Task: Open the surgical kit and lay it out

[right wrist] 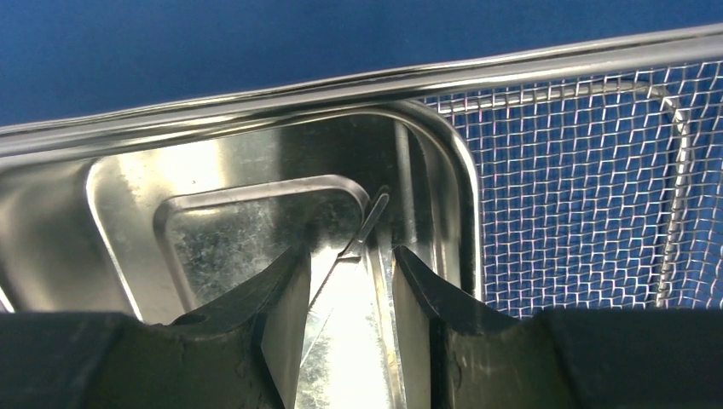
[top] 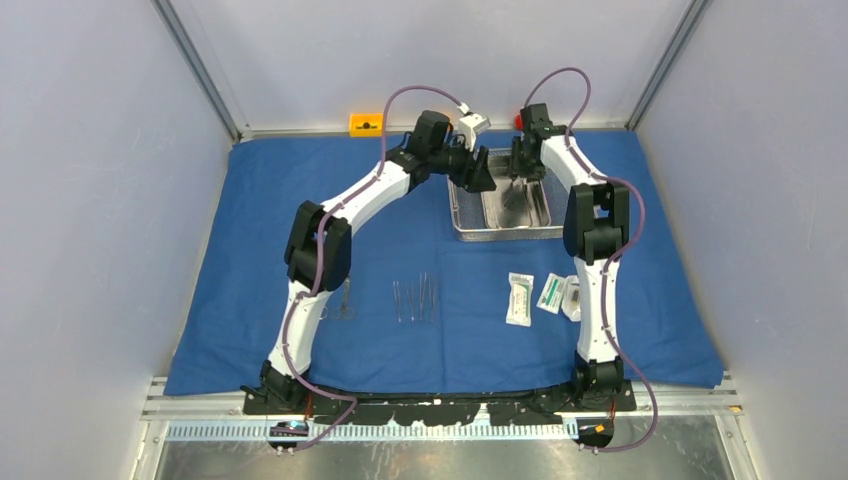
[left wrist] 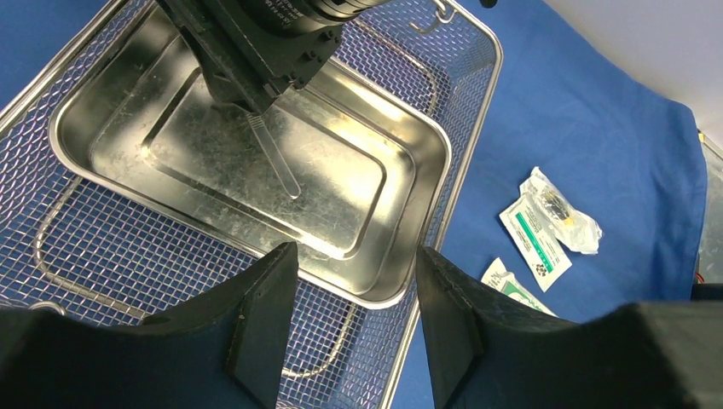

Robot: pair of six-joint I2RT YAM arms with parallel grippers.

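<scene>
A steel tray (left wrist: pixel 341 170) sits inside the mesh basket (top: pixel 510 233). A slim instrument with a flat handle (right wrist: pixel 372 213), perhaps a scalpel handle, lies in the tray, partly hidden by my right gripper in the top and left wrist views. My right gripper hovers low over it, open. My left gripper hangs open over the basket's left part, left of the right one, with nothing between its fingers.
Several instruments (top: pixel 414 298) lie in a row on the blue cloth, with scissors (top: pixel 342 310) at left. Packets (top: pixel 519 298) lie front right. Yellow block (top: pixel 366 124) stands at the back.
</scene>
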